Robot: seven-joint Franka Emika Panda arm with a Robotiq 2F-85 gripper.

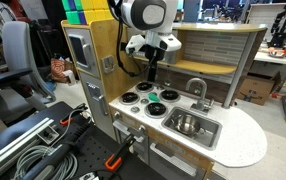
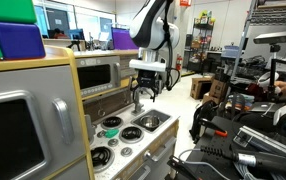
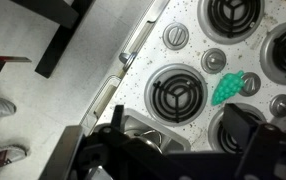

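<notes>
A green lumpy toy (image 3: 226, 88) lies on the stove top among the burners and knobs. The same green toy (image 1: 153, 97) shows near the middle of the stove in the first exterior view, and as a green patch (image 2: 111, 133) in the second. Above the counter my gripper (image 1: 151, 74) hangs pointing down, clear of the toy. Looking down from the wrist, my gripper is open, with two dark fingers (image 3: 245, 130) spread wide. Nothing is held between them; the toy lies beyond the right finger.
A metal sink (image 1: 188, 125) with a tap (image 1: 199, 92) is set to the right of the burners. Behind the stove rises a wooden shelf (image 1: 198, 68). A tall cabinet (image 2: 28, 125) stands at one side. White counter (image 1: 241, 140) lies bare at the right.
</notes>
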